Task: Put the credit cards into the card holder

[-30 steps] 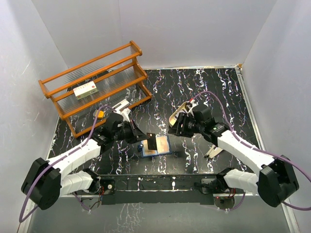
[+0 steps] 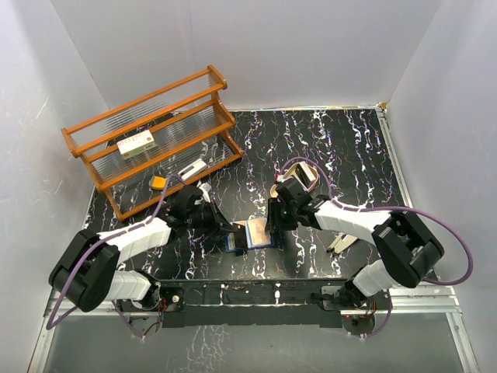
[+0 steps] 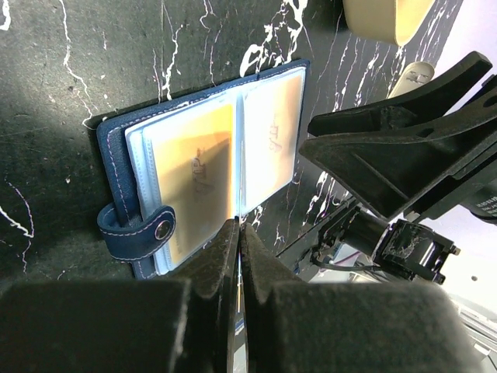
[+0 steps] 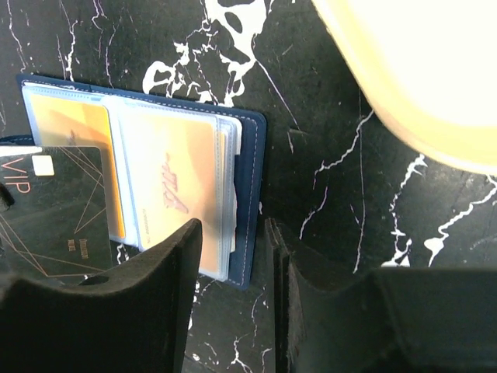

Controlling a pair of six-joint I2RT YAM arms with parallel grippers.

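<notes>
An open navy card holder (image 2: 262, 233) with clear sleeves holding orange cards lies flat at the table's front middle. My left gripper is shut over it on a thin card seen edge-on; the right wrist view shows this dark card (image 4: 54, 210) over the holder's left sleeve. My right gripper is part open at the holder's right edge, its fingertips either side of or just over that edge.
A cream oval container (image 2: 279, 188) sits just behind the holder. A wooden rack (image 2: 155, 159) stands at back left. Light utensils (image 2: 342, 243) lie at right. The back right of the table is clear.
My right gripper has moved left and down to the holder's right edge. My left gripper has moved down with the dark card.
</notes>
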